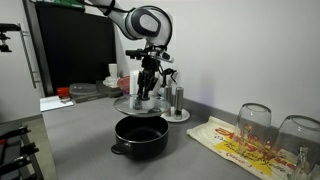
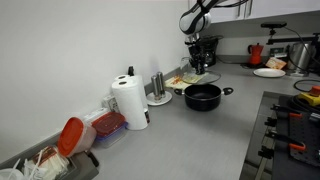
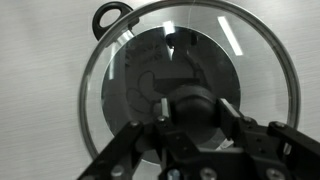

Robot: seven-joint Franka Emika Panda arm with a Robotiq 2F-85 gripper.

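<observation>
A clear glass lid [image 1: 133, 107] with a dark knob [image 3: 193, 103] hangs from my gripper [image 1: 145, 88], which is shut on the knob. Below it stands a black pot [image 1: 143, 140] with side handles. In exterior view 1 the lid sits roughly centred over the pot, its edge a little above the rim. Through the glass, the wrist view shows the pot's dark interior [image 3: 140, 85] and one handle [image 3: 110, 17] sticking out past the lid's edge. The lid looks roughly level in exterior view 1. Its edge does not touch the pot.
Two upturned glasses [image 1: 253, 124] stand on a patterned cloth [image 1: 225, 140] at the right. Shakers [image 1: 179, 101] stand on a small tray behind the pot. In exterior view 2, a paper towel roll [image 2: 130, 103] and a red container [image 2: 75, 135] are along the wall. The counter's front is clear.
</observation>
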